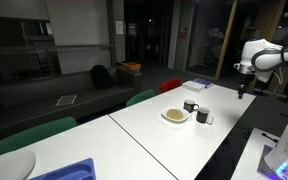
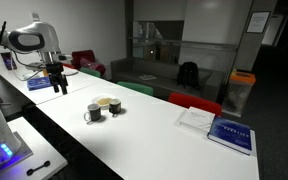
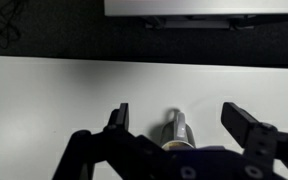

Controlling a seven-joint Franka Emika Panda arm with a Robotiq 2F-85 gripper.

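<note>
In the first exterior view my gripper [image 1: 241, 94] hangs in the air at the far right end of the white table. Its fingers stand wide apart in the wrist view, where the gripper has nothing between its pads. Lower down between them shows part of a mug [image 3: 177, 135], its handle pointing up the picture. Two dark mugs, one nearer [image 2: 94, 114] and one farther [image 2: 115, 107], stand on the table, apart from the gripper. Beside them lies a plate [image 1: 175, 115] with something tan on it.
Blue boxes or books [image 2: 231, 134] lie at one table end, with a white sheet [image 2: 196, 119] alongside. A blue tray [image 1: 69, 172] sits at the near left, by a white round plate [image 1: 9, 166]. Chairs, one of them red [image 1: 170, 86], line the far edge.
</note>
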